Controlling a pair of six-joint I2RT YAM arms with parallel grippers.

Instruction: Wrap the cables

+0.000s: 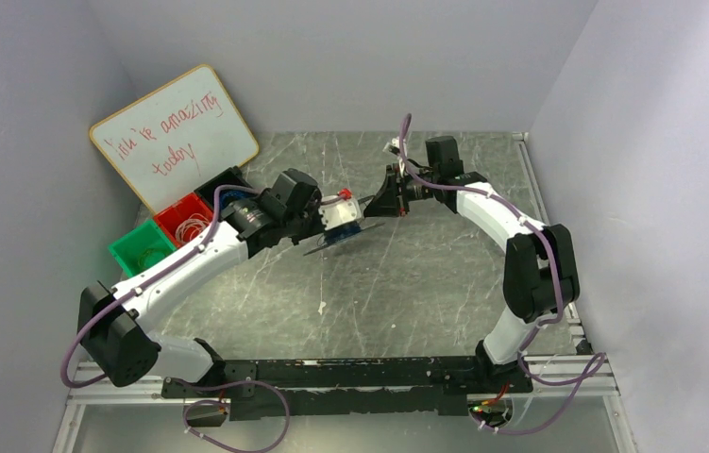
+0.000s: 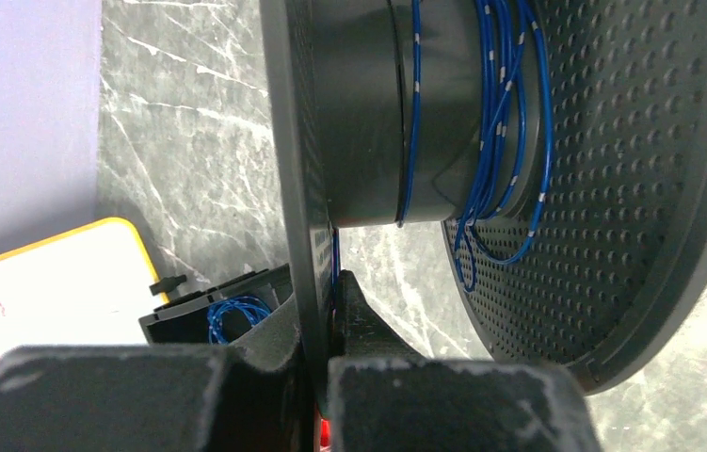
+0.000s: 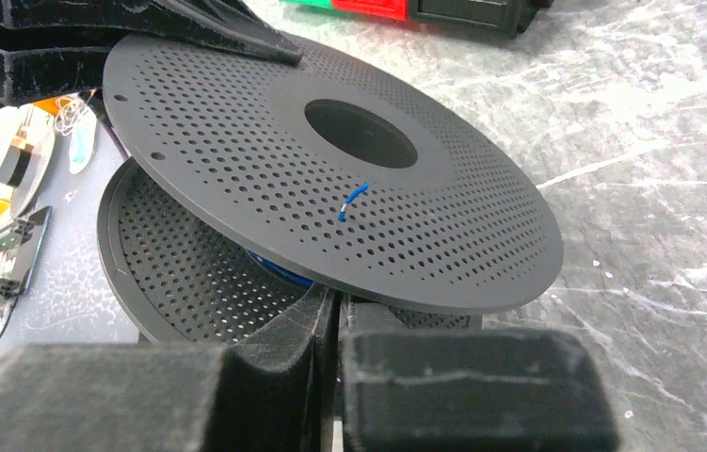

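Observation:
A dark grey perforated spool [image 2: 359, 113] with blue cable [image 2: 495, 113] on its core is held off the table in my left gripper, which is shut on one flange. Several cable loops hang loosely at the core. In the right wrist view a short blue cable end [image 3: 353, 200] pokes through the upper flange [image 3: 481, 217]. At that flange's lower edge are the tips of my right gripper, close together; whether anything lies between them is hidden. From above, much of the spool [image 1: 336, 236] is covered by the left arm.
Left of the spool stand black, red [image 1: 183, 219] and green [image 1: 141, 247] bins; a blue cable coil [image 2: 239, 315] lies in the black bin [image 2: 175, 327]. A whiteboard [image 1: 176, 132] leans behind them. The table's front and right [image 1: 445, 283] are clear.

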